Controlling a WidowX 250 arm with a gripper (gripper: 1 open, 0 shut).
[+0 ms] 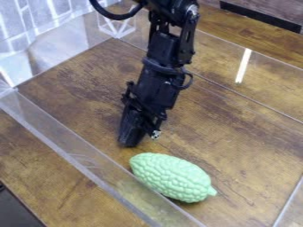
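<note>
My black arm reaches down from the top centre to the wooden floor of a clear-walled enclosure, where the gripper (134, 134) sits low, its tip at or close to the wood. It looks shut, with nothing visible between its fingers, though the tip is dark and hard to make out. A pale green bumpy vegetable-shaped object (171, 177) lies below and to the right of the gripper, apart from it.
A clear plastic wall (71, 142) runs diagonally along the lower left, close to the gripper and the green object. Bare wood (236, 124) fills the right side. A short white strip (243, 66) shows at the upper right.
</note>
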